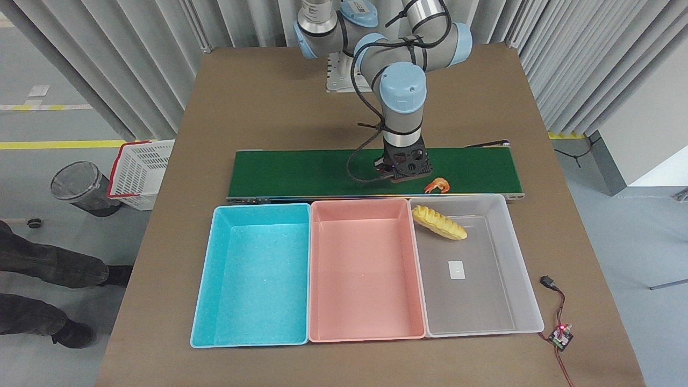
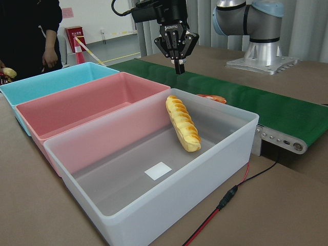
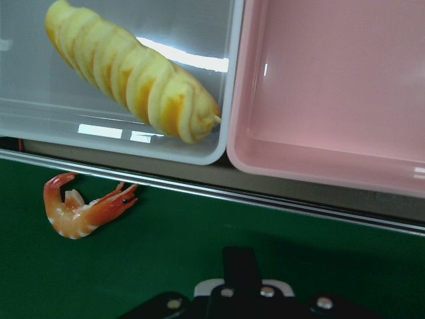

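My gripper (image 2: 179,64) hangs over the green conveyor (image 1: 290,174), its fingers together with nothing visible between them; in the wrist view it shows at the bottom centre. A shrimp (image 1: 437,185) lies on the belt to the gripper's right in the front view and at lower left in the wrist view (image 3: 89,212). A yellow twisted bread (image 1: 439,222) rests inside the grey translucent bin (image 1: 477,290), at its back left, also clear in the left view (image 2: 182,123).
A pink bin (image 1: 367,271) and a blue bin (image 1: 251,277) stand left of the grey one. A circuit board with wires (image 1: 561,336) lies at right. The table front is mostly clear. A person stands off the table's left side.
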